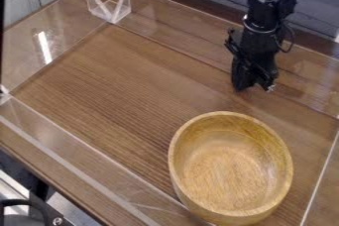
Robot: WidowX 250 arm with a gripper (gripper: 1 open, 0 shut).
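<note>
My black gripper point(249, 67) reaches down from the top edge at the right onto the wooden table point(106, 91), its fingers low over the bare wood. Its fingers are dark and close together, and nothing shows between them. A large yellow oval bowl point(231, 163) sits at the bottom right, below the gripper and apart from it.
A small clear plastic object point(110, 2) stands at the back left. The left and middle of the table are otherwise bare. A black round piece point(27, 212) shows at the bottom-left corner, beyond the table's edge.
</note>
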